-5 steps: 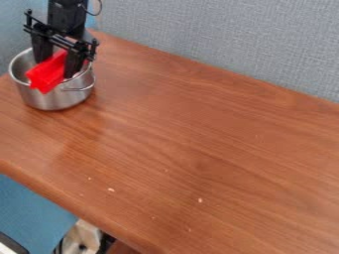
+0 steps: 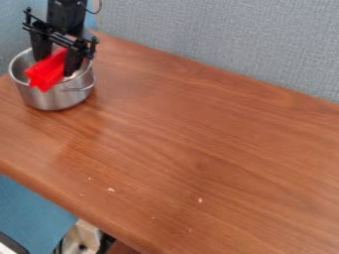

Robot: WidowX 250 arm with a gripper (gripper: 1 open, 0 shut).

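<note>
A steel pot (image 2: 56,96) with a wire handle stands at the back left of the wooden table. My black gripper (image 2: 55,58) reaches down into the pot's mouth, shut on a red object (image 2: 47,72), which is tilted inside the pot, over its near rim. The fingertips are partly hidden by the red object.
The wooden table (image 2: 212,159) is clear to the right and front. A grey padded wall (image 2: 225,40) runs behind it. The table's front left edge drops to a blue surface (image 2: 30,213), with some small objects at the bottom left.
The gripper and the red object have shifted very slightly within the pot over the last second, the red object rising a little. The pot stands where it was.
</note>
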